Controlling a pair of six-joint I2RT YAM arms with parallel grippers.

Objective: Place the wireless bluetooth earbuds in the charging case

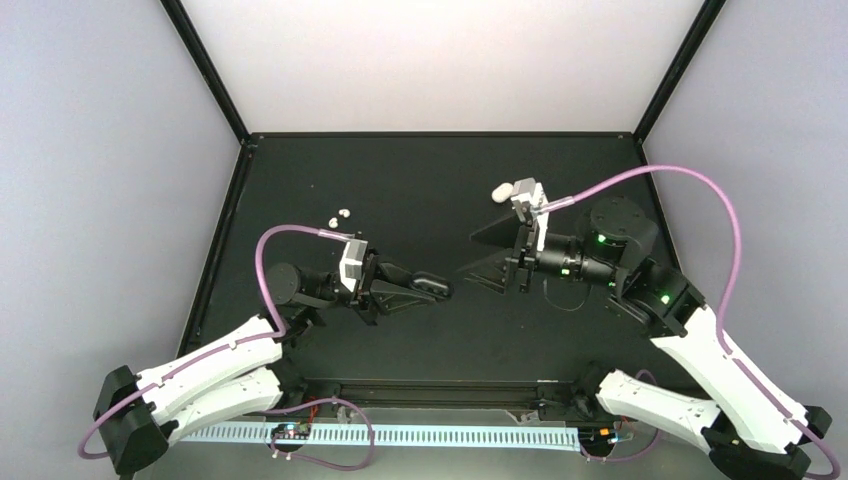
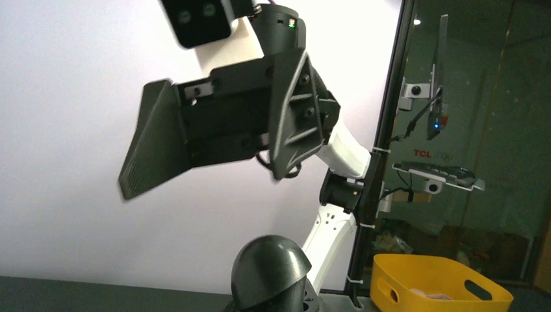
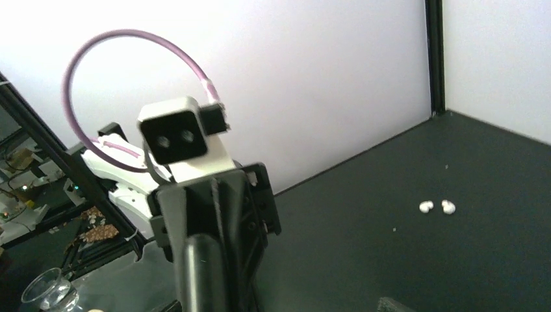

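A black rounded charging case (image 1: 436,284) is held by my left gripper (image 1: 422,287), which is shut on it above the table. In the left wrist view the case's domed end (image 2: 269,266) shows at the bottom, with a seam across it; whether the lid is ajar I cannot tell. To the right of the case, a short gap away, my right gripper (image 1: 467,254) is open and empty. Two small white earbuds, one (image 3: 425,206) close beside the other (image 3: 448,207), lie on the table at the back left, behind the left gripper.
A white oval object (image 1: 502,192) rests on the table beside the right gripper's camera mount. Most of the black table (image 1: 420,345) is bare. A yellow basket (image 2: 442,279) stands outside the work area.
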